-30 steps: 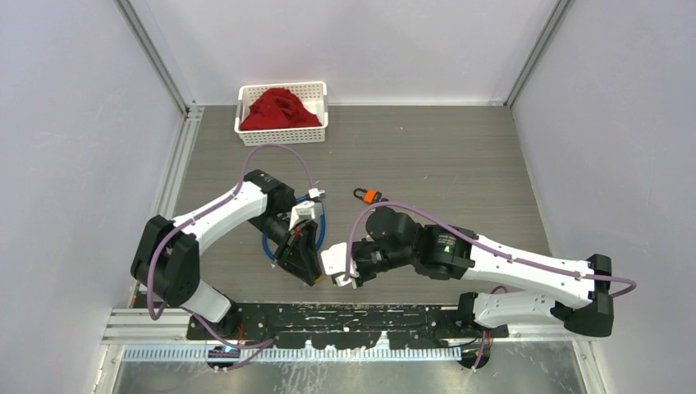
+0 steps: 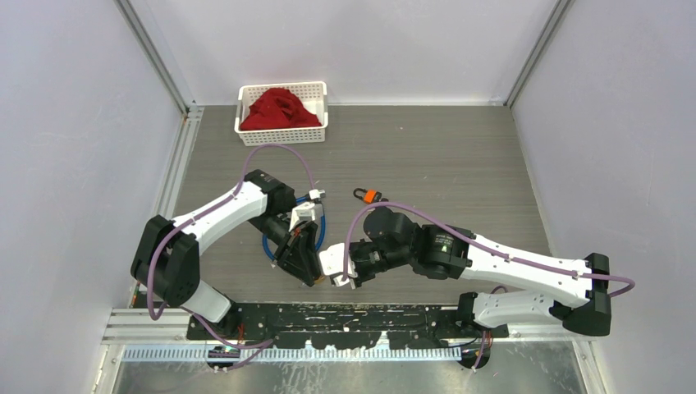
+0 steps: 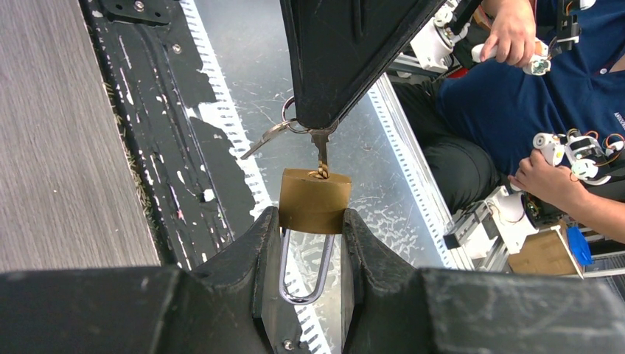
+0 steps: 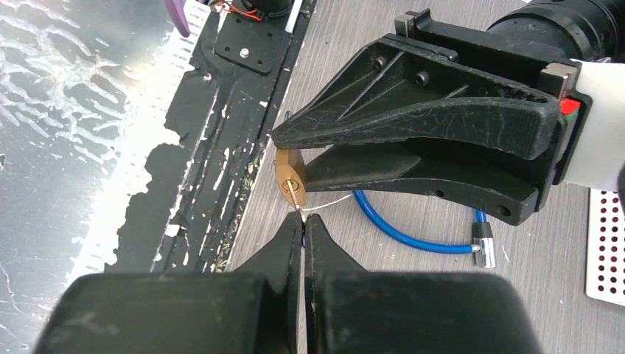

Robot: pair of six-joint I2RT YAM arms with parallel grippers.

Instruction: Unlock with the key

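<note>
A brass padlock with a steel shackle hangs between the fingertips of my left gripper, which is shut on it; in the right wrist view the padlock (image 4: 287, 173) shows its keyhole face. A key (image 3: 322, 151) stands in the keyhole, with a ring and second key (image 3: 273, 133) beside it. My right gripper is shut on the key's head. In the top view both grippers meet low in the middle, near the front edge, and mostly hide lock and key.
A blue cable lock (image 4: 409, 240) lies beneath the grippers. An orange-black padlock (image 2: 370, 195) lies behind them. A white basket (image 2: 249, 138) with red cloth stands at the back left. The back and right of the table are mostly clear.
The right arm has shifted very slightly in the top view; otherwise little visibly differs.
</note>
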